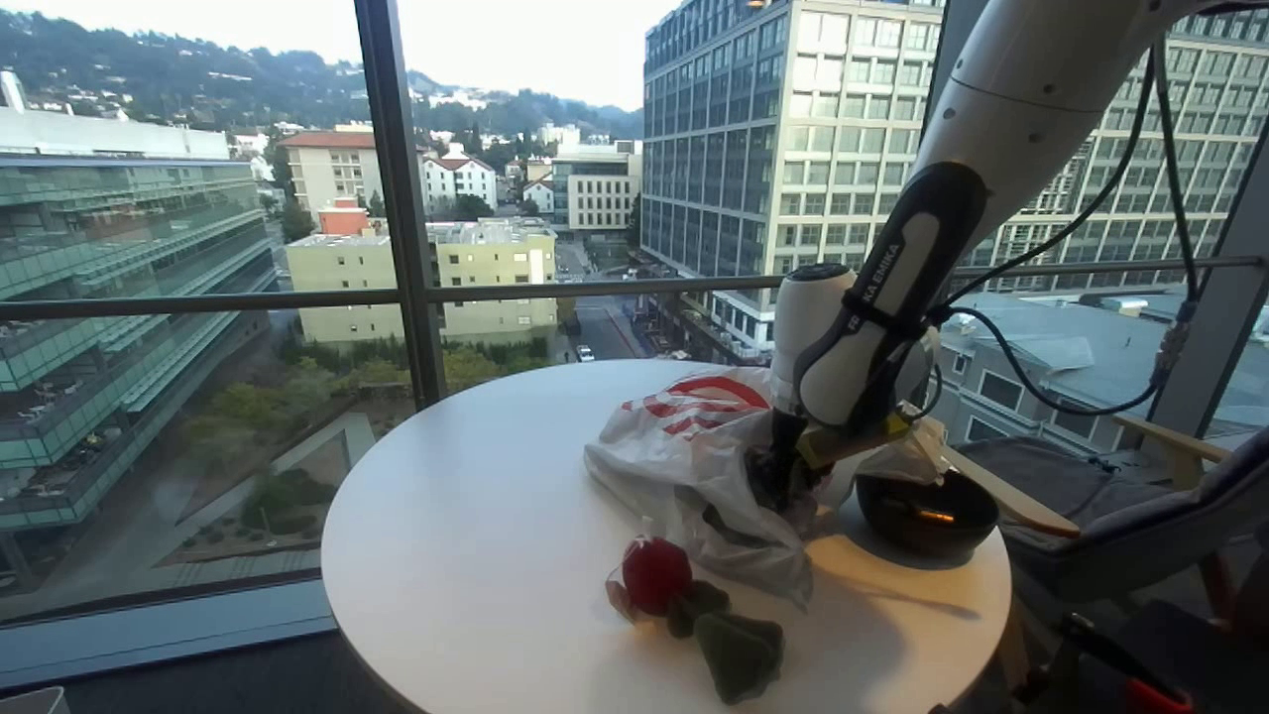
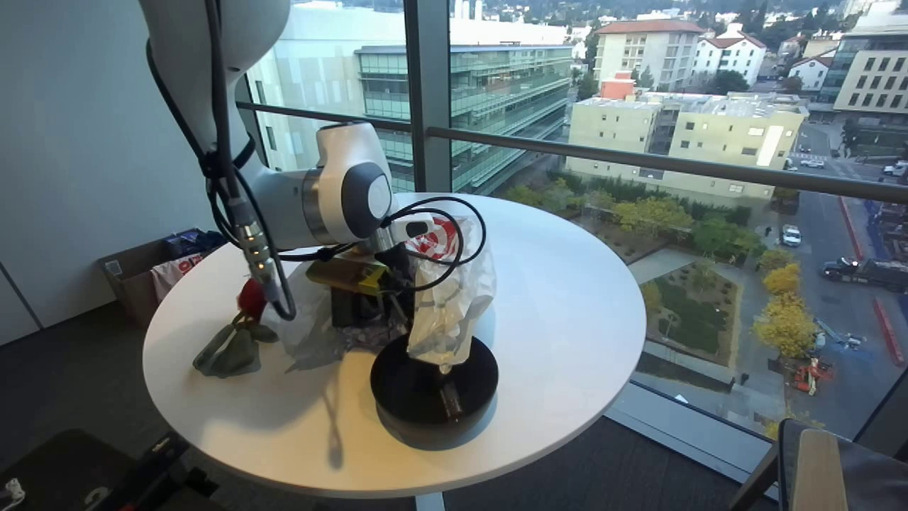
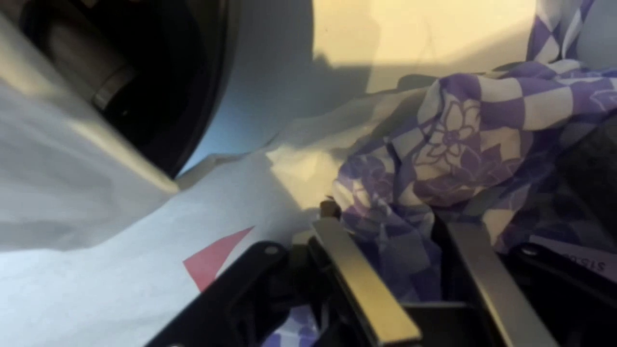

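Inside the mouth of a white plastic bag [image 1: 666,458] with red print, my gripper points downward. Its fingers [image 3: 361,277] stand part open, with purple-and-white patterned cloth [image 3: 457,133] bunched between and beyond them. Whether the cloth is gripped firmly does not show. The bag's loose side [image 2: 460,311] rises next to the gripper and hangs over the rim of a black bowl [image 2: 434,434]. In the first exterior view the bag and the arm hide most of the fingers.
A red artificial rose [image 1: 656,576] with green leaves [image 1: 740,654] lies on the round white table [image 1: 464,524], in front of the bag. Something shiny sits in the bowl. The table's left side is clear. A chair [image 1: 1142,524] stands close to the right edge.
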